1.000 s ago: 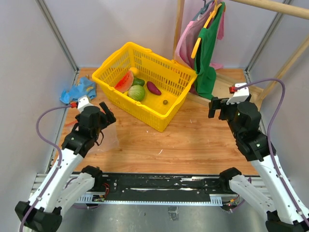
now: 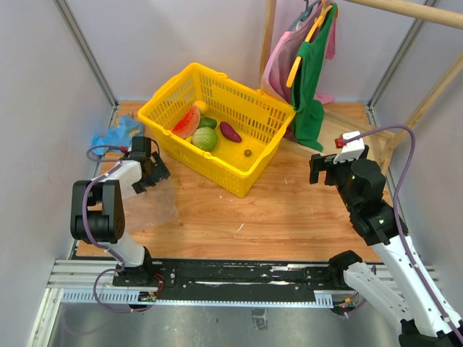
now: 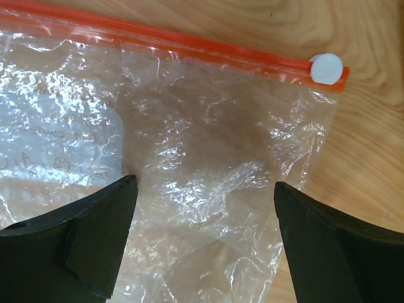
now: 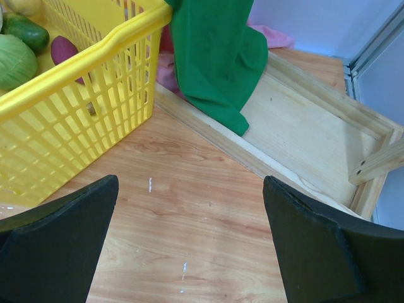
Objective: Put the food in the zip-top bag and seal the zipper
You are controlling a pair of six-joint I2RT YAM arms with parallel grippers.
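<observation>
A clear zip top bag [image 2: 154, 211] lies flat on the left of the table; the left wrist view shows its red zipper [image 3: 208, 55] with a white slider [image 3: 326, 68]. My left gripper [image 2: 157, 173] hangs over it, fingertips apart, nothing seen between them. The food sits in a yellow basket [image 2: 246, 108]: watermelon slice [image 2: 186, 123], green melon [image 2: 204, 139], cucumber [image 2: 207, 123], eggplant [image 2: 230, 132], yellow fruit [image 2: 200, 106] and a small brown item [image 2: 247, 152]. My right gripper [image 2: 318, 167] stands open right of the basket.
A blue cloth [image 2: 116, 135] lies at the back left. Clothes on hangers [image 2: 312, 94] hang from a wooden rack [image 2: 391, 6] at the back right, touching or close to the basket. The middle front of the table is clear.
The left arm has swung and its elbow lifted, with the wrist turning, while its gripper stays over the bag. The right arm moved very slightly.
</observation>
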